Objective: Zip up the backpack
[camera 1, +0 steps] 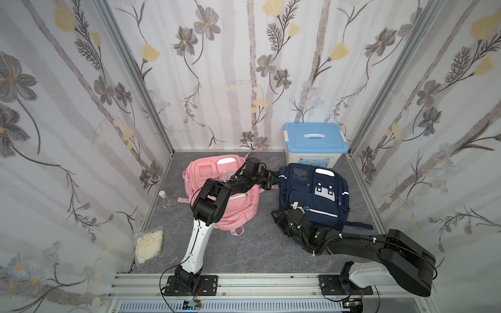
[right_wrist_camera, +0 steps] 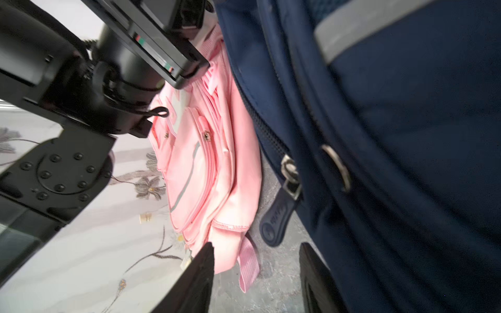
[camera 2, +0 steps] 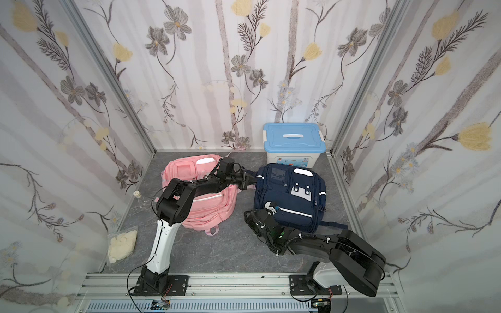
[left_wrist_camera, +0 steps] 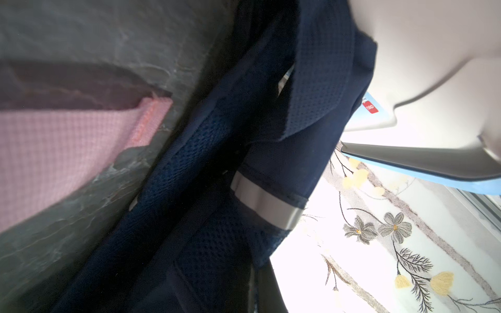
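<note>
The navy backpack lies on the floor at right of centre, beside a pink backpack. My left gripper is shut at its left edge, with the dark mesh strap running into the fingertips. Along the backpack's side runs a zipper, and its slider carries a dangling rubber pull tab. My right gripper is open, its fingers on either side of the view just below the tab; nothing is between them. From above, my right arm covers the backpack's front end.
A blue-lidded storage box stands right behind the navy backpack. The small bottle and a bag of pale stuff lie far left. Bare floor stretches across the front.
</note>
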